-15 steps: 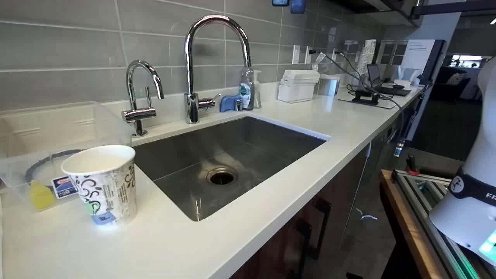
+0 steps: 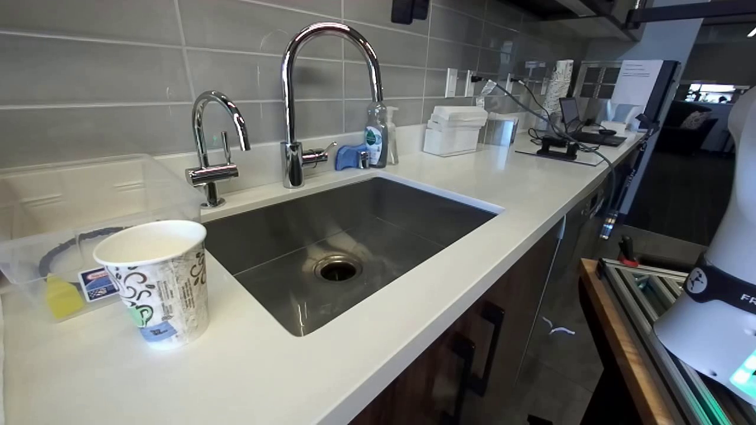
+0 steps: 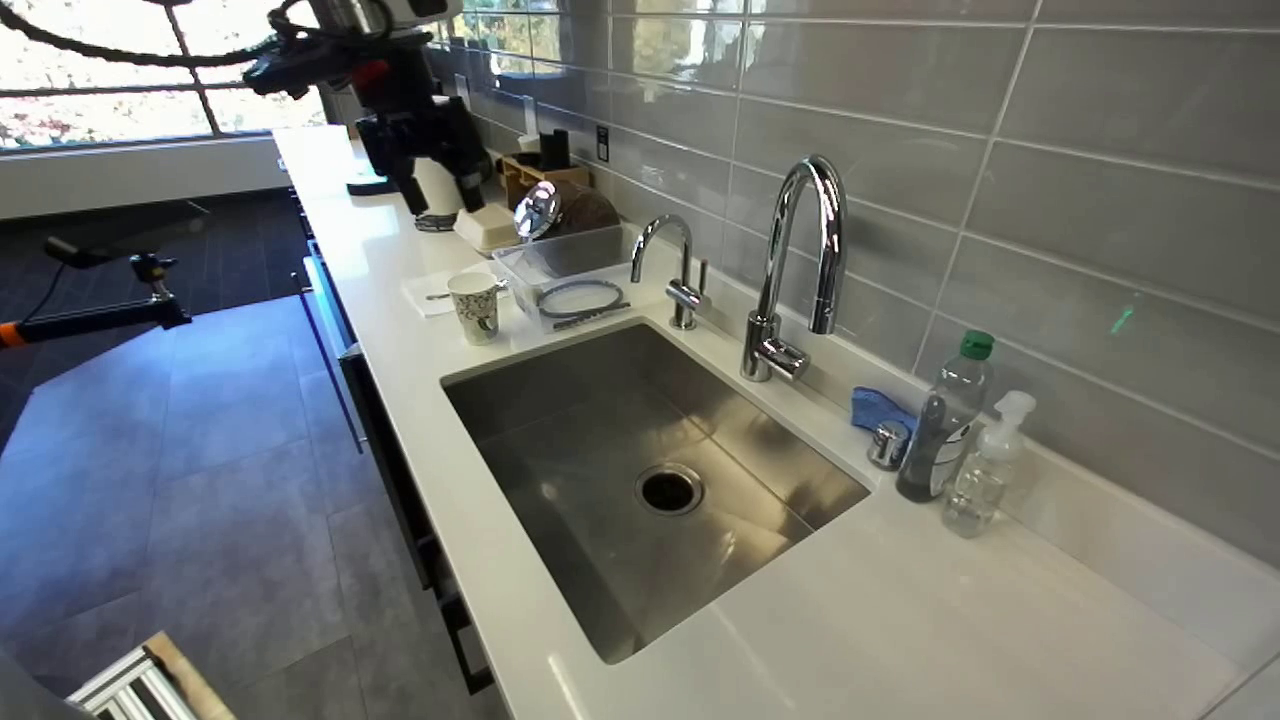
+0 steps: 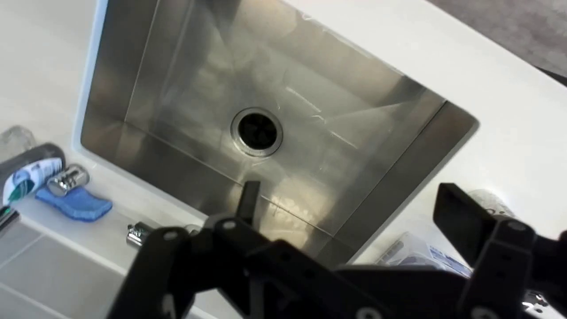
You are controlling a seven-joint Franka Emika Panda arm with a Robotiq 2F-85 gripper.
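Note:
Above the counter my gripper stands open, its two black fingers wide apart and nothing held between them. In exterior view 2 the gripper [image 3: 441, 198] hangs at the upper left; only the fingertips [image 2: 401, 11] show at the top of exterior view 1. A patterned paper cup [image 2: 159, 283] stands upright on the counter left of the sink [image 2: 305, 311]. The wrist view shows the empty basin with its drain [image 4: 258, 132]; the cup [image 4: 487, 201] is partly hidden behind a finger.
A clear plastic bin [image 3: 576, 254] sits beside the cup. Two chrome faucets [image 3: 768, 282] [image 3: 667, 258] rise behind the sink. A blue sponge [image 2: 349, 157], a soap bottle [image 3: 948, 420] and a pump bottle [image 3: 990, 468] stand along the back. The front counter strip is clear.
In exterior view 1 the fingertips have shifted left at the top edge and now look black instead of bluish. The cup, bin and sink items have not moved.

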